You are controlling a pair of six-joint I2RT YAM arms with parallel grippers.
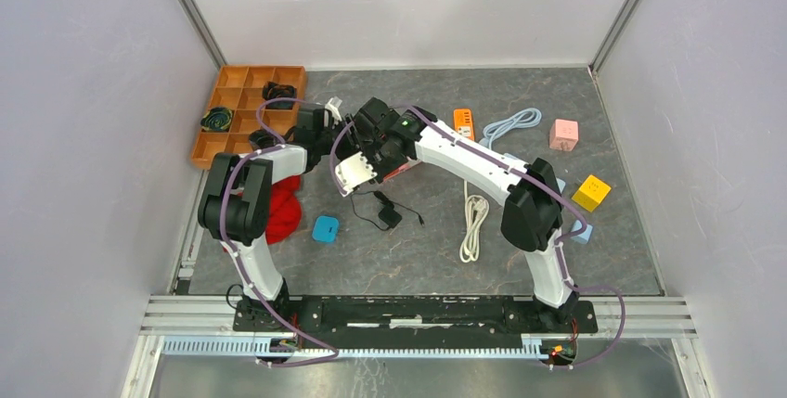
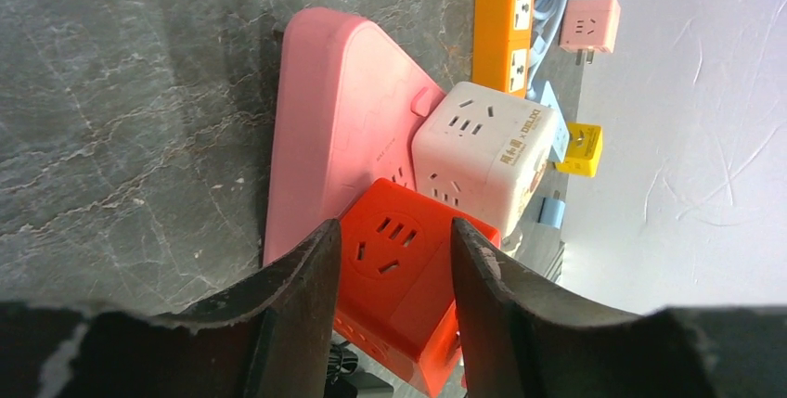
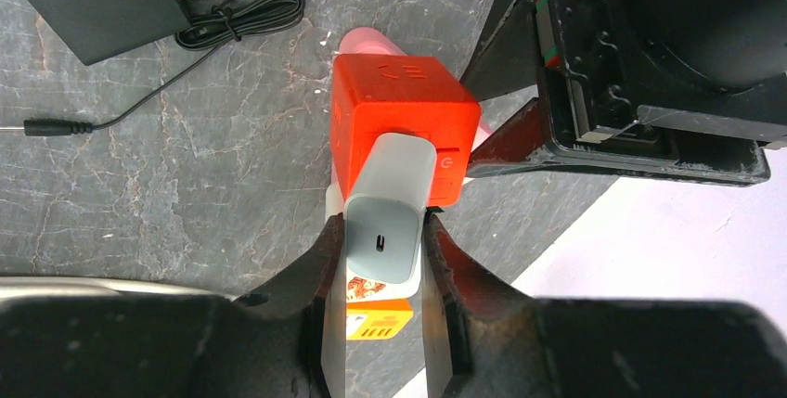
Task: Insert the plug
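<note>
In the right wrist view, my right gripper has its fingertips on both sides of a pale grey-white plug adapter (image 3: 388, 185), which lies against an orange-red socket cube (image 3: 404, 92); whether it grips firmly I cannot tell. My left gripper stands part open, its fingertips at the orange-red cube (image 2: 399, 250), seen from its socket face. Beside that cube are a white socket cube (image 2: 483, 147) and a pink wedge-shaped block (image 2: 325, 110). In the top view both grippers meet near the middle back, largely hidden by the right arm.
An orange power strip (image 1: 462, 121), coiled cables (image 1: 473, 226), a pink cube (image 1: 563, 134) and a yellow cube (image 1: 591, 193) are to the right. A black adapter (image 1: 390, 216) and blue block (image 1: 325, 228) lie in front. A wooden organizer (image 1: 246, 92) stands back left.
</note>
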